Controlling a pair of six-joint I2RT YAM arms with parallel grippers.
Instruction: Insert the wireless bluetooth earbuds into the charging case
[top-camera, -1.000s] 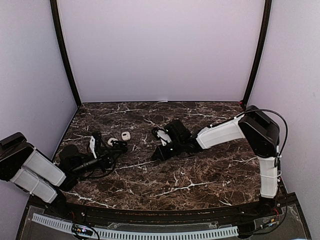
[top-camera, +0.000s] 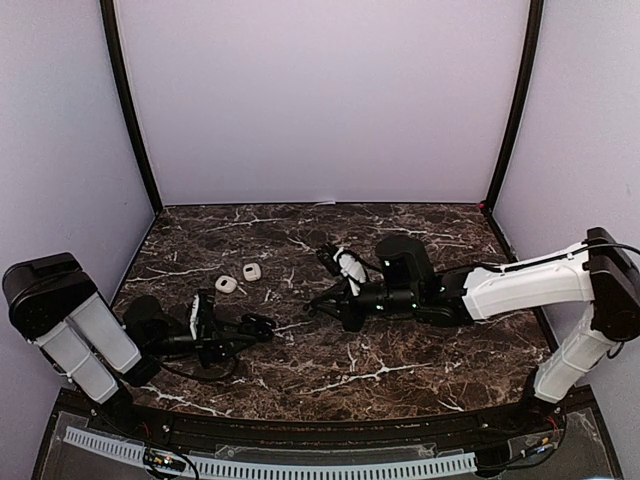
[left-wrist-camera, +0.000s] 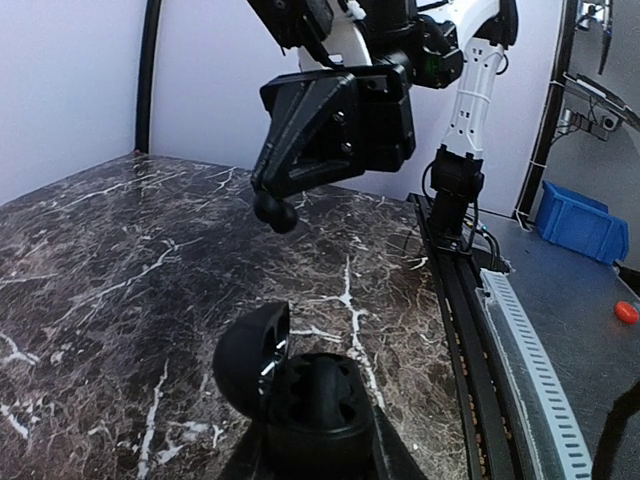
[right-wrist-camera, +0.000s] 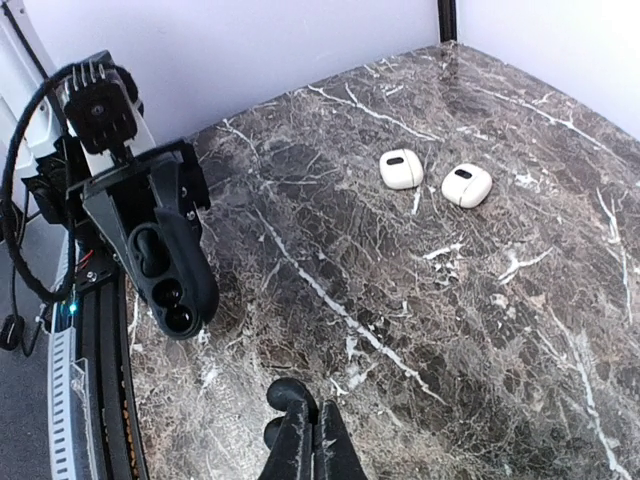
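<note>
My left gripper (top-camera: 244, 330) grips the black earbud case (right-wrist-camera: 175, 290), held up with its lid open; cavities show on it in the right wrist view, and it fills the lower middle of the left wrist view (left-wrist-camera: 318, 410). My right gripper is shut on a small black earbud, which appears as a dark rounded piece (left-wrist-camera: 275, 210) at its tips in the left wrist view. It hangs above the table, right of the left gripper.
Two white cases (right-wrist-camera: 402, 169) (right-wrist-camera: 466, 185) lie on the marble table (top-camera: 420, 370) at the back left in the top view. The table's back and front middle are clear. A rail runs along the front edge.
Both arms have moved: the left gripper with the case has come toward the table's front and slightly right, and the right arm has risen and shifted, its upper part further right.
</note>
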